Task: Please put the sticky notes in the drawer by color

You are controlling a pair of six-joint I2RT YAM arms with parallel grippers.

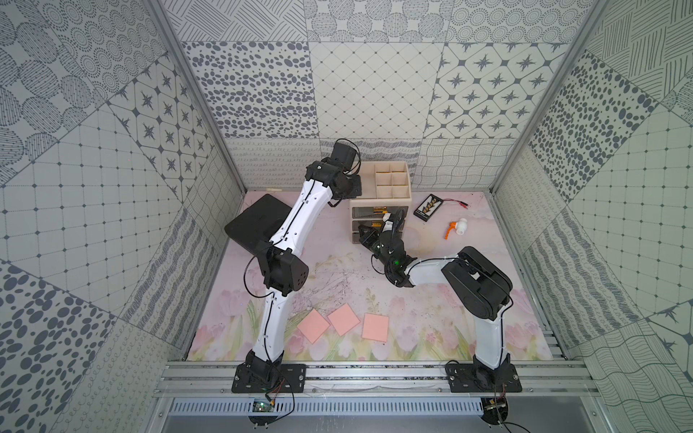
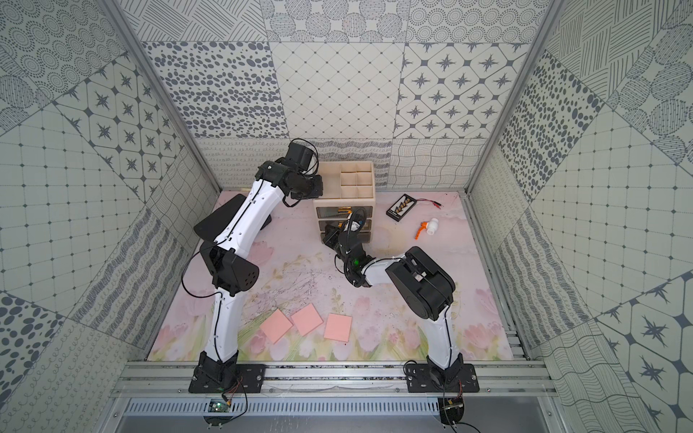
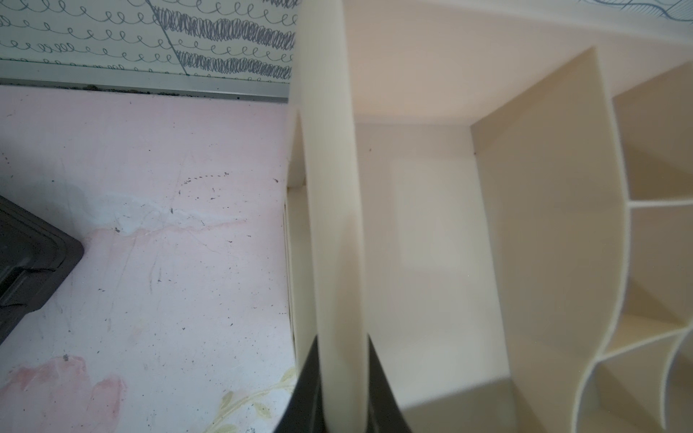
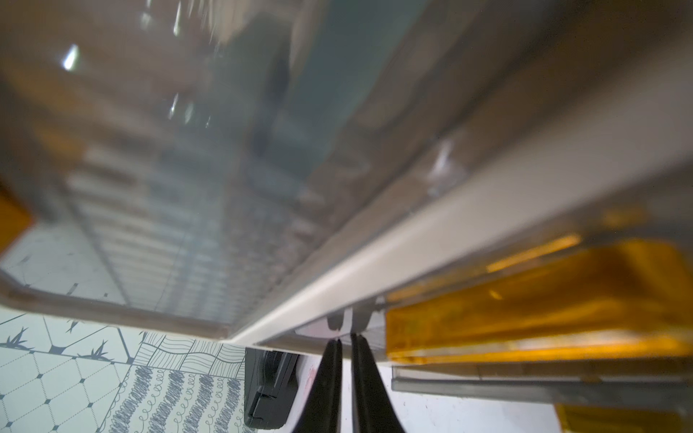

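Three pink sticky notes (image 1: 313,326) lie flat on the front of the table, apart from both grippers. The beige cabinet (image 1: 380,202) stands at the back, with clear-fronted drawers below an open-topped organizer. My left gripper is shut on the organizer's left wall (image 3: 335,238). At the drawer fronts, my right gripper is shut, its tips against a pale drawer edge (image 4: 303,342); anything between them is hidden. In the right wrist view an orange item (image 4: 534,306) shows at the drawers. The right arm covers part of the drawers from above.
A black case (image 1: 260,222) lies left of the cabinet. On the right are a black tray of small parts (image 1: 428,207) with a red-tipped lead and an orange-and-white object (image 1: 457,227). The middle of the table is clear between the arms and notes.
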